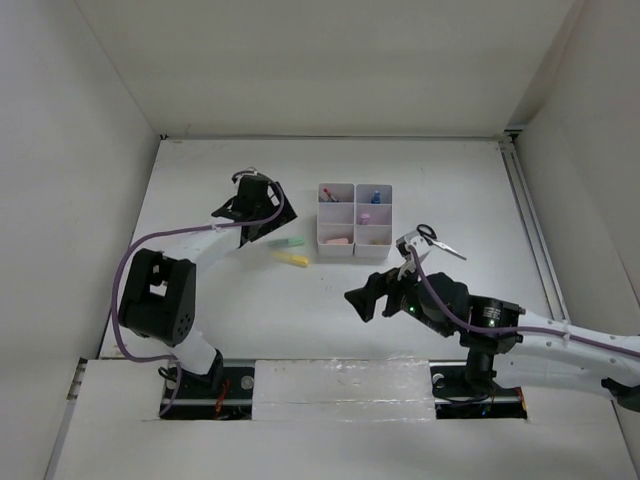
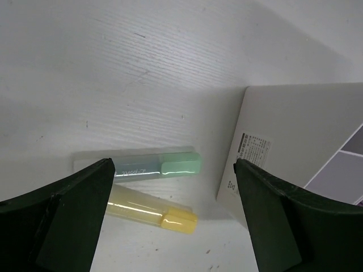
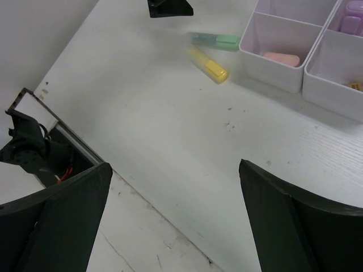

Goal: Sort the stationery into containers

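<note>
A green marker (image 1: 286,242) and a yellow marker (image 1: 292,259) lie on the table left of the compartment container (image 1: 354,250), which holds small items including pink (image 3: 282,58) and blue (image 1: 376,197) ones. My left gripper is open above the markers, beside the container's side wall, with nothing held. My right gripper is open and empty over the front right of the table, in front of the container. Scissors (image 1: 440,246) lie right of the container.
White walls (image 1: 80,240) enclose the table at left, back and right. The table (image 1: 230,310) is clear at the front middle and behind the markers. A dark recess runs along the front edge.
</note>
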